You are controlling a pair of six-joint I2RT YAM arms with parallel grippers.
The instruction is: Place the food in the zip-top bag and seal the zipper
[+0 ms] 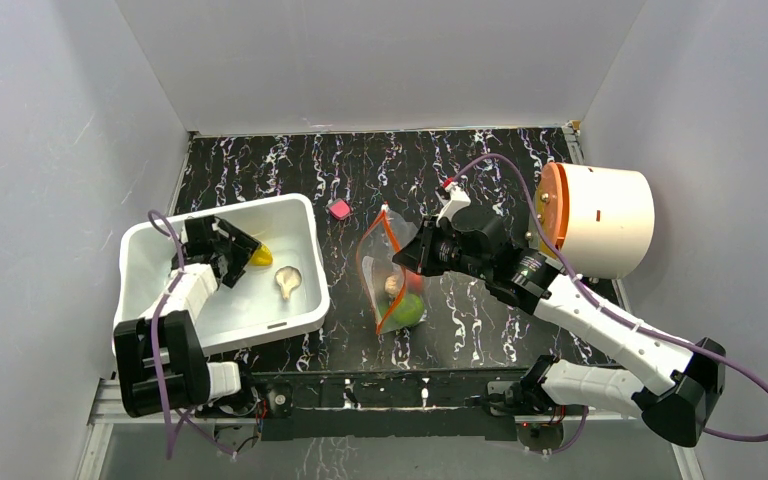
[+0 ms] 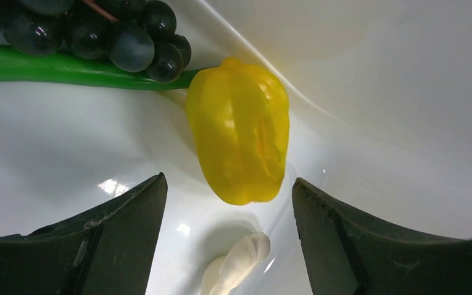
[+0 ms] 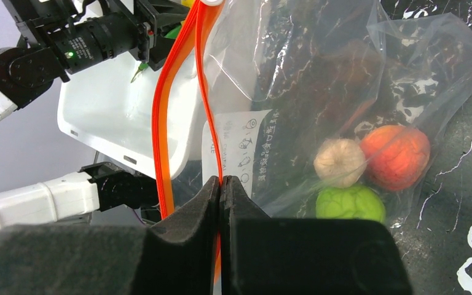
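A yellow pepper [image 2: 236, 132] lies in the white bin [image 1: 275, 315], with my left gripper open just short of it. Dark grapes [image 2: 129, 43], a long green vegetable [image 2: 86, 77] and a pale garlic or mushroom-like piece [image 2: 239, 261] lie near it. The clear zip bag [image 1: 370, 270] with orange zipper stands on the counter, holding a red fruit [image 3: 396, 157], a beige round item [image 3: 339, 161] and a green one [image 3: 350, 206]. My right gripper is shut on the bag's zipper edge.
A small pink block [image 1: 339, 209] sits behind the bin and bag. A cream cylinder [image 1: 600, 220] stands at the right. The dark marble counter [image 1: 260, 160] is clear at the back.
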